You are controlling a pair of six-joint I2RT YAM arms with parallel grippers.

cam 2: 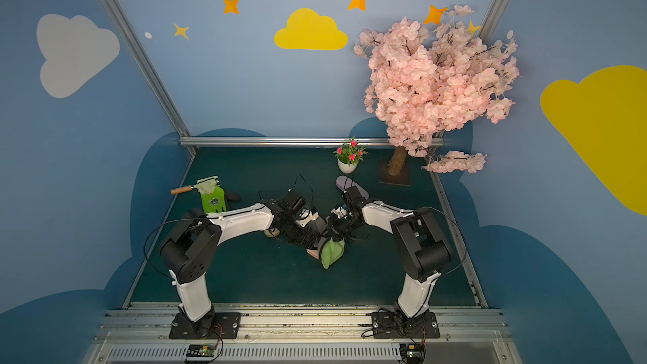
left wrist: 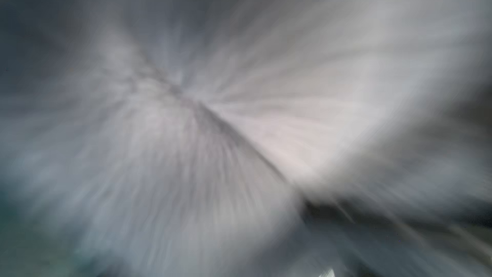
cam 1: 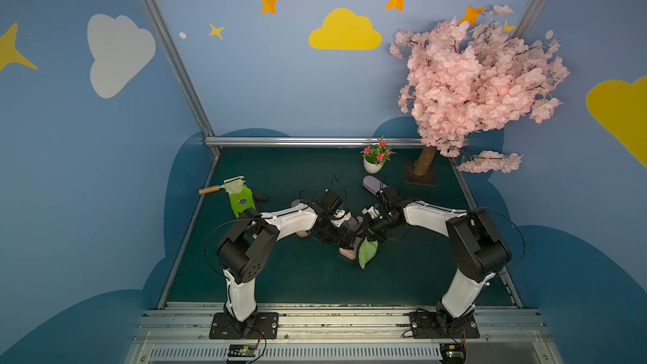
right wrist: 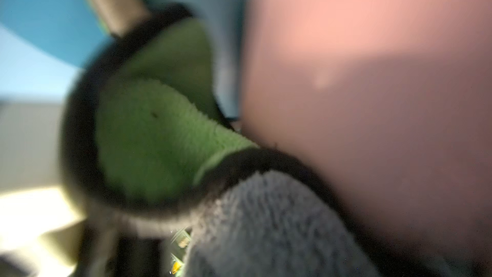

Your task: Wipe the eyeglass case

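Observation:
A pink eyeglass case (cam 1: 347, 252) lies at the centre of the mat, partly under a grey and green cloth (cam 1: 367, 251) and both grippers. My left gripper (cam 1: 345, 234) is over the case's left side; grey plush fills its blurred wrist view. My right gripper (cam 1: 370, 228) is shut at the cloth, just to the right; the cloth's green and grey faces with black edging (right wrist: 153, 133) show in the right wrist view beside the pink case (right wrist: 369, 97). Fingertips are hard to see in all views.
A lilac case (cam 1: 374, 184) lies behind the right arm, near a flower pot (cam 1: 372, 163) and blossom tree (cam 1: 424, 161). A green item with wooden handle (cam 1: 239, 199) lies back left. The front mat is clear.

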